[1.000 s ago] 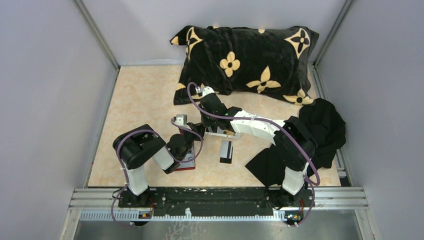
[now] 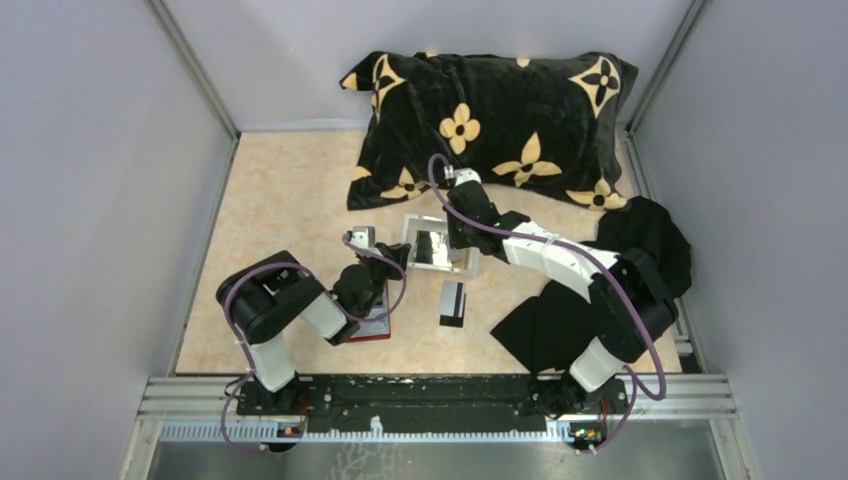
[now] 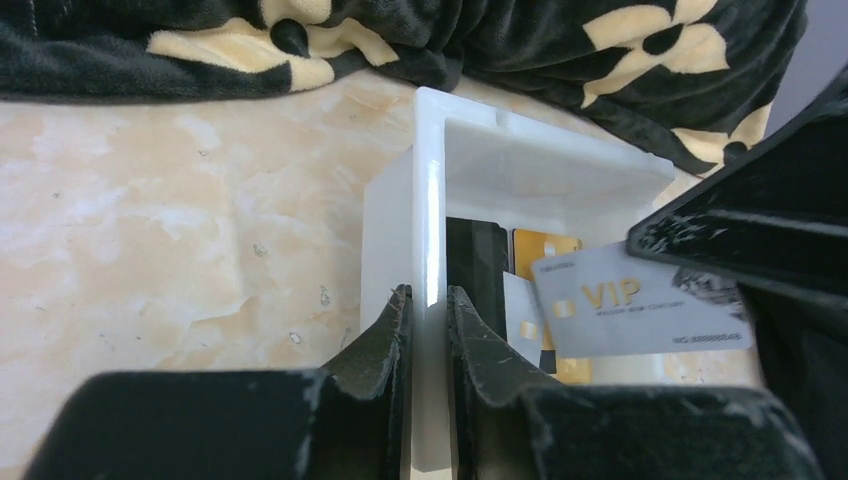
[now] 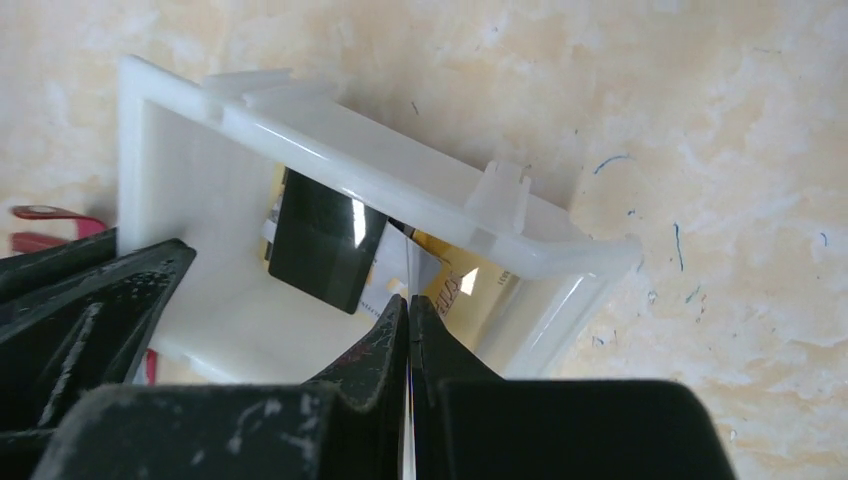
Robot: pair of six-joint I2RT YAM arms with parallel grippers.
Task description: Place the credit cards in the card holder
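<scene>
A white open box lies with several cards inside, among them a black card and a gold card. My left gripper is shut on the near end wall of this box. Over the box, my right gripper is shut on a silver VIP card, which appears nearly edge-on in the right wrist view. Under the left arm in the top view is a flat item with a red edge. It is mostly covered, so I cannot tell whether it is the card holder.
A grey and black card-like item lies on the table in front of the box. A patterned dark cushion fills the back, and black cloth lies at the right. The table's left side is bare.
The right gripper has moved rightward along the box, away from the left gripper, uncovering the box's left part. My left gripper stays at the box's left end.
</scene>
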